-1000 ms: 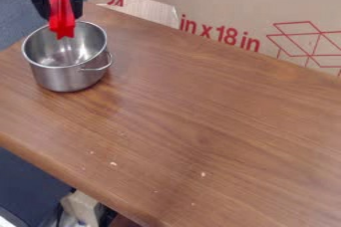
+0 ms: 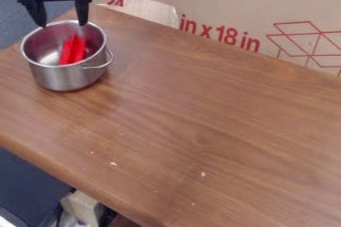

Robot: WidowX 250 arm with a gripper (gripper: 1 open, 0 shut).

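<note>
A steel pot with a wire handle stands on the wooden table at the upper left. Inside it lies a red object, tilted against the interior. Over the pot's back rim, at the top left of the view, hangs my gripper, open, its two black fingers pointing down with nothing between them.
A cardboard sheet with red print stands along the back of the table. The middle and right of the table are clear. The table's edge runs along the lower left.
The red object was in my gripper above the pot a second ago and now lies inside it. My gripper has opened and lowered slightly.
</note>
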